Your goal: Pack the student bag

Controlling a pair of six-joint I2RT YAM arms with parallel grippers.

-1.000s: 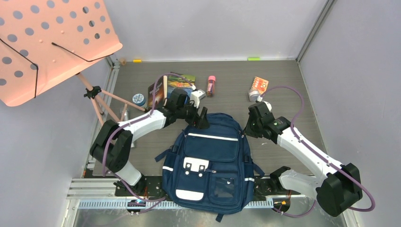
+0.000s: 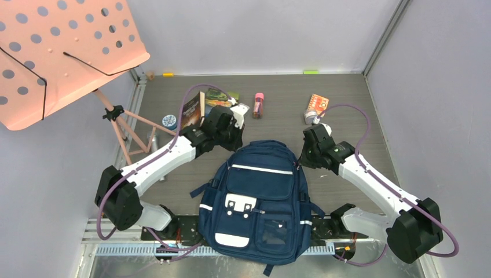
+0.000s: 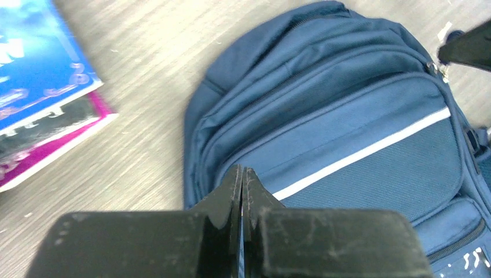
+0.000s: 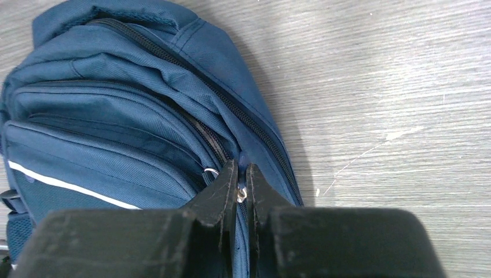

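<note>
The navy backpack point(image 2: 257, 191) lies flat, front up, in the middle of the front of the table, with its top zips visible in both wrist views. My left gripper is shut over the backpack's upper left, with nothing visible between its fingers. My right gripper is shut on a zipper pull point(image 4: 242, 194) at the bag's upper right edge. Behind the bag lie books point(image 2: 223, 98), a pink-capped bottle point(image 2: 259, 106) and an orange notebook point(image 2: 317, 103).
A round blue-lidded container point(image 2: 169, 121) and a pink stand point(image 2: 124, 128) are at the left. A small cylindrical jar point(image 2: 310, 118) is by the notebook. The floor right of the bag is mostly clear.
My left gripper closed at the top edge of the navy backpack but didn't catch hold of it. My left gripper has drawn back a little up and to the left from the bag's top, its arm reconfigured. My right gripper has barely moved.
</note>
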